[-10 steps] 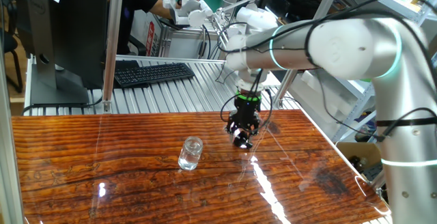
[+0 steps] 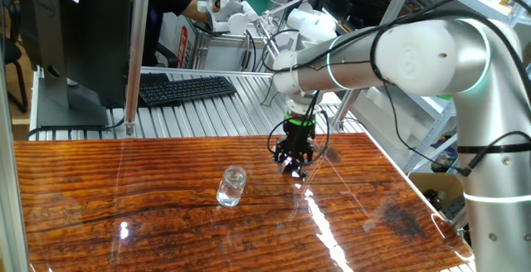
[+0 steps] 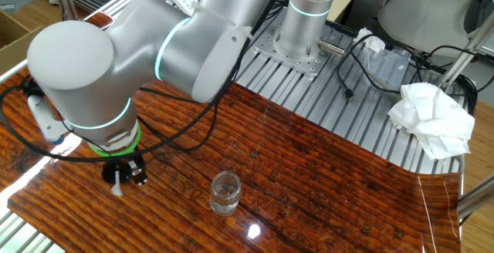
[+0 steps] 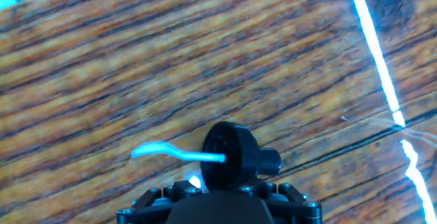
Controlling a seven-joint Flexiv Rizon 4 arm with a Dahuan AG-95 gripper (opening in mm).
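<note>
A glass jar [image 2: 231,187] with clear liquid stands upright on the glossy wooden table [image 2: 166,230]; it also shows as a jar [image 3: 225,193] in exterior view 2. Off to one side of it, low over the tabletop, is my gripper [image 2: 294,160]. At its tips sits a round, hollow black piece [image 4: 229,157] with a short stub on one side and a pale curved strip [image 4: 174,151] sticking out of its opening. The gripper looks open and this black piece loose, though its lower edge is partly hidden by dark parts. The jar is outside the wrist view.
A keyboard [image 2: 187,90] and a monitor [image 2: 79,48] stand behind the table on a ribbed metal surface. Crumpled white tissue [image 3: 431,120] lies at the right in exterior view 2. Black cables loop around the arm. Most of the tabletop is bare.
The arm has shifted slightly from where it was about a second ago. The jar stayed put.
</note>
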